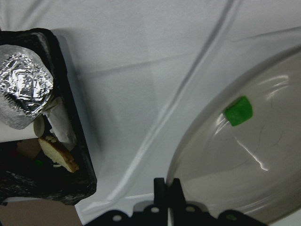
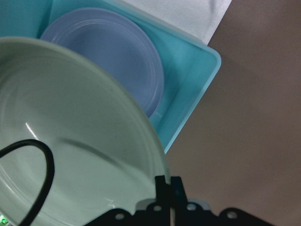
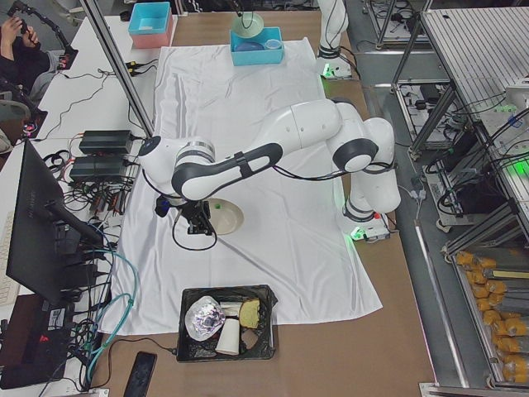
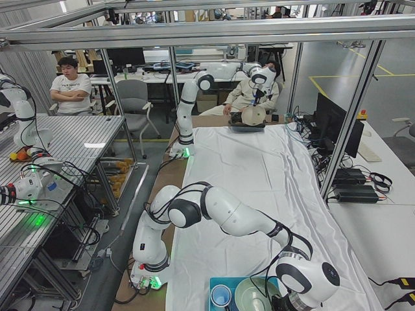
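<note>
My left gripper is shut on the rim of a cream plate (image 1: 263, 155), which has a green piece (image 1: 238, 111) on it, held over the white cloth. A black tray (image 1: 70, 183) with foil (image 1: 26, 80), bread and paper lies beside it in the left wrist view. My right gripper is shut on the rim of a pale green plate (image 2: 80, 103) above a light blue bin (image 2: 193, 84), which holds a blue plate (image 2: 103, 52).
White cloth (image 3: 273, 240) covers most of the table, with clear room in the middle. A monitor (image 3: 41, 223) and cables line the left edge; a phone (image 3: 140, 372) lies near the tray.
</note>
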